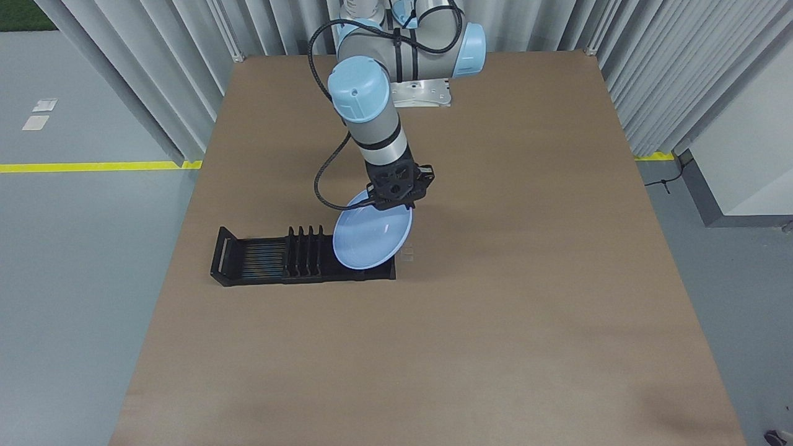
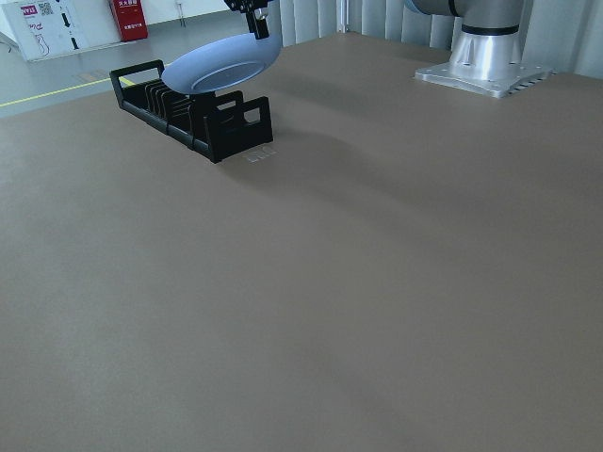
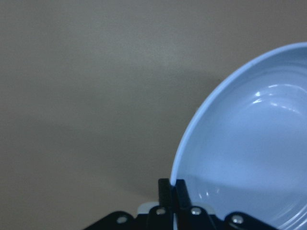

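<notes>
A light blue plate hangs tilted in the air, held at its rim by my gripper, whose fingers are shut on it. From the front it overlaps the right end of a black slotted rack, and in the left view it is above that rack. In the wrist view the rim runs up and right from between the fingers. In the front view the gripper's housing hides the fingertips.
The brown table is clear apart from the rack and a small taped patch beside its right end. The robot's metal base stands at the table's back edge, in front of grey curtains.
</notes>
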